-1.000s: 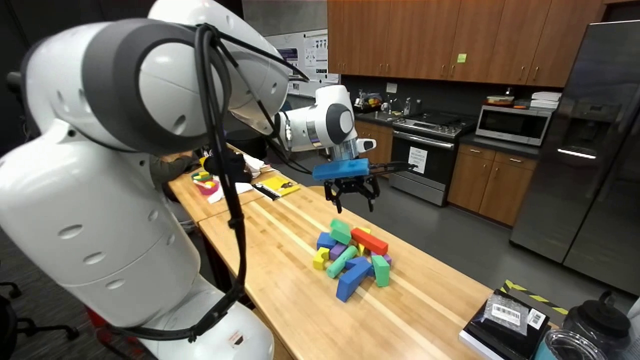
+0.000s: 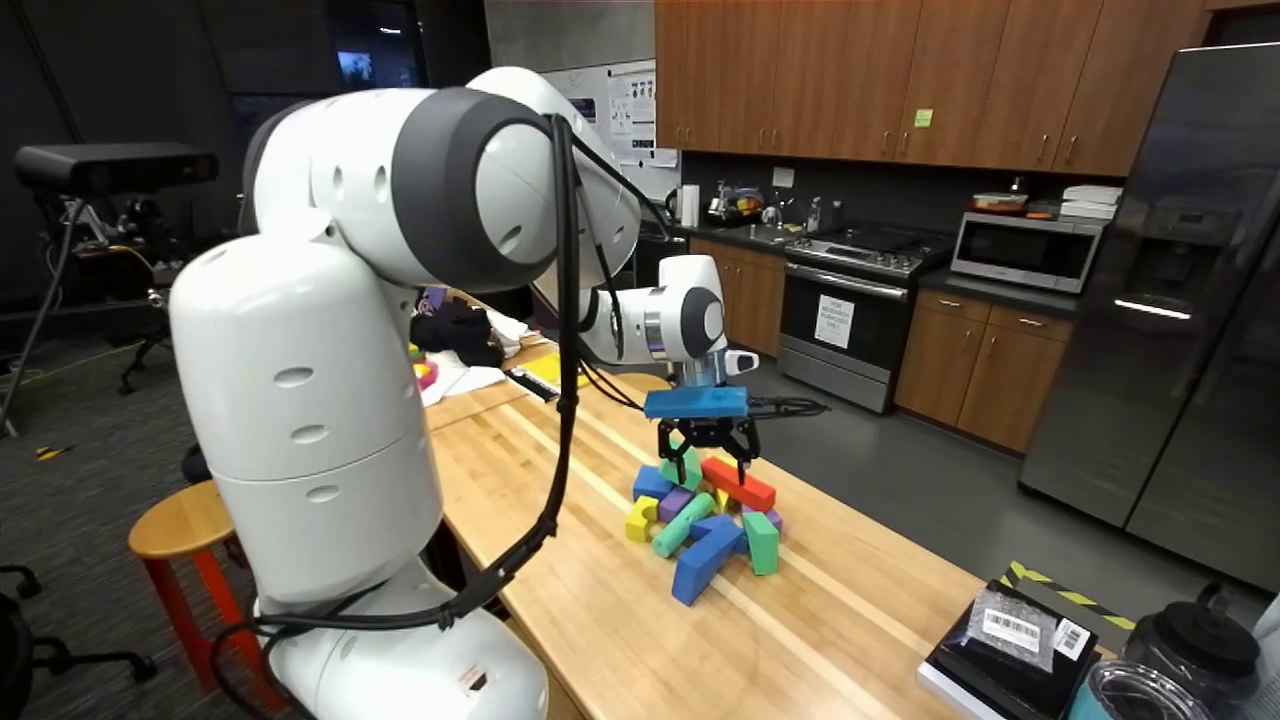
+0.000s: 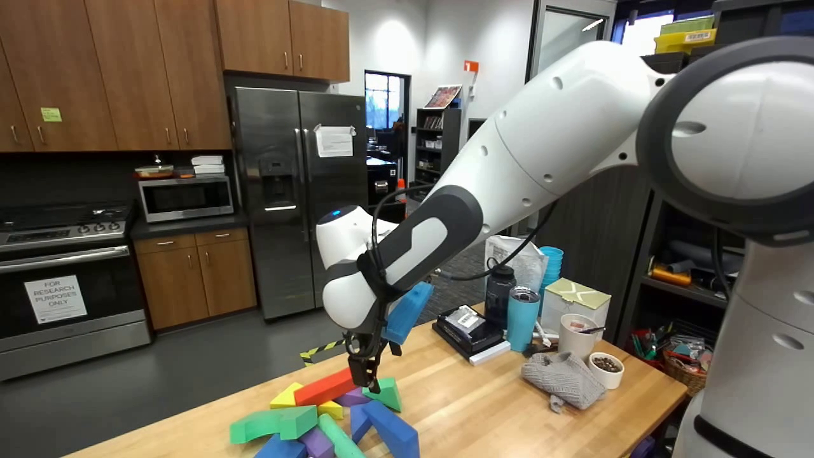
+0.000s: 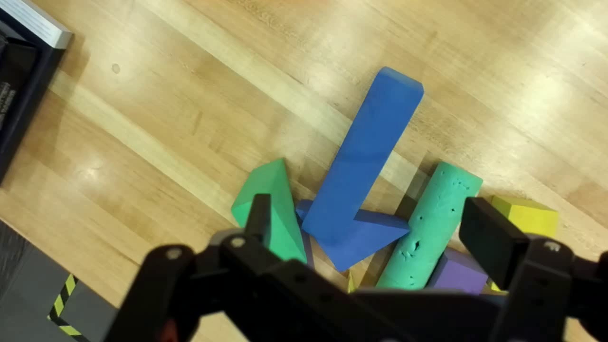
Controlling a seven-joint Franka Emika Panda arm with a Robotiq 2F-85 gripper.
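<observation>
A pile of foam blocks lies on the wooden table. My gripper [image 2: 711, 474] hangs low over its far side, fingers wide apart, with nothing seen held. In the wrist view a long blue block [image 4: 365, 151] rests across a blue triangle [image 4: 370, 233]. A green cylinder [image 4: 433, 228] and a green wedge [image 4: 273, 211] flank it, with a yellow block [image 4: 527, 215] and a purple block [image 4: 459, 272] at the right. The red block [image 2: 738, 485] shows near the fingers in exterior view 1; in the wrist view the gripper body hides that part of the pile.
A black box [image 3: 469, 328], a teal tumbler [image 3: 523, 319], a black bottle [image 3: 500, 294], a grey cloth [image 3: 565, 379] and a small white bowl [image 3: 607, 373] stand toward one table end. Bare tabletop [image 3: 488, 412] lies between them and the pile.
My gripper has come down from well above the pile to just over its blocks, the arm leaning forward. The blocks look unmoved.
</observation>
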